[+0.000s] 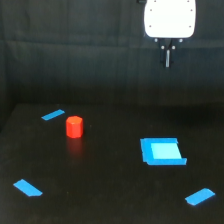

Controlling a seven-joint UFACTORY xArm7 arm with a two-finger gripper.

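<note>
A small red block point(74, 127) stands on the dark table, left of the middle. On the right side, blue tape point(147, 158) frames a pale square point(166, 151) lying flat on the table. High above and behind that square hangs my gripper point(168, 65), pointing down from a white arm part. It is far from the red block and touches nothing. At this size its fingers look like one dark narrow shape, so I cannot tell how its fingers stand. No object shows at its tip.
Strips of blue tape lie at the front left point(27, 188), front right point(200, 197) and back left. The dark table point(110, 185) is bare between the block and the taped square. A black curtain point(70, 55) hangs behind.
</note>
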